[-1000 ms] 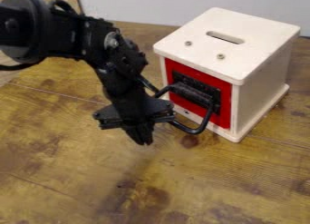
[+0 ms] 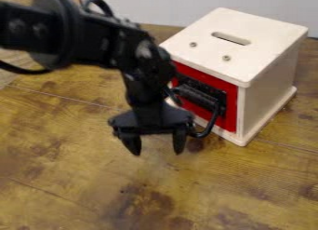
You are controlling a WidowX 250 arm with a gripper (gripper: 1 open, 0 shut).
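Observation:
My black gripper (image 2: pixel 155 141) hangs low over the wooden floor, its fingers apart and pointing down with nothing between them. It is in front and to the left of a cream box (image 2: pixel 259 103) whose near-left face is a red panel (image 2: pixel 159 92) with a black fitting. A black curved bar or hose reaches from that panel down beside my gripper's right side; whether they touch I cannot tell. The arm is motion-blurred and hides part of the panel.
The box has a slot and two small bolts on top. The wooden floor (image 2: pixel 74 178) is bare in front and to the left. A pale wall stands behind.
The gripper's fingers were closer together a second ago and are now apart. The gripper has moved slightly right and the upper arm has shifted. The box stays put.

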